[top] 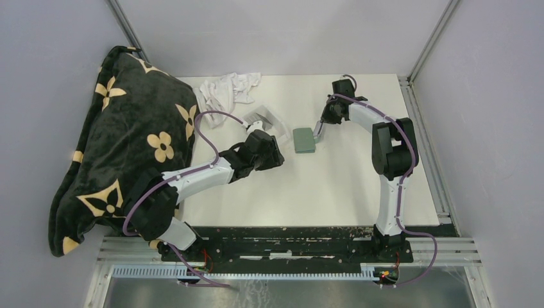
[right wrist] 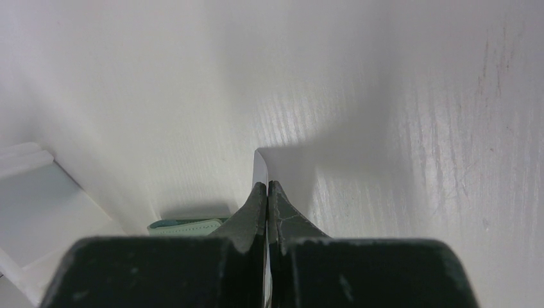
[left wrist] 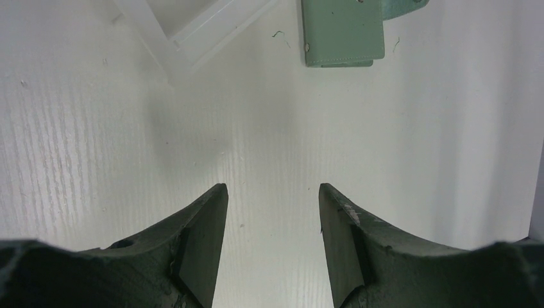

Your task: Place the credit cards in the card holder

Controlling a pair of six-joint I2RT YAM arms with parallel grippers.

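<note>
A green card holder (top: pixel 304 140) (left wrist: pixel 343 32) lies flat near the middle of the table, with a flap toward its right side. My right gripper (top: pixel 326 119) is shut on a thin white card (right wrist: pixel 259 165) at the holder's right edge; whether the card is inside a slot I cannot tell. My left gripper (top: pixel 276 160) stands open over bare table, below and left of the holder in the top view, with nothing between its fingers.
A white plastic tray (top: pixel 280 122) lies left of the holder. A white cloth (top: pixel 224 93) is at the back left, and a dark patterned blanket (top: pixel 128 128) covers the left side. The front and right of the table (top: pixel 308 199) are clear.
</note>
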